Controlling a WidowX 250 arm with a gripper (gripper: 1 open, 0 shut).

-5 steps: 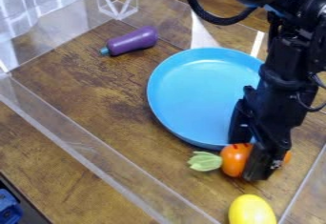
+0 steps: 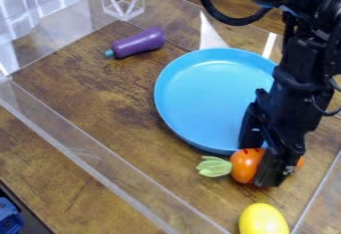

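My black gripper is low at the right, over an orange toy carrot with pale green leaves pointing left. Its fingers sit around the carrot at the lower right edge of a blue plate; whether they are closed on it I cannot tell.
A purple eggplant lies at the upper left. A yellow lemon-like toy lies at the bottom, below the carrot. Clear plastic walls border the wooden surface, whose left-middle part is bare. A blue object shows at the lower left corner.
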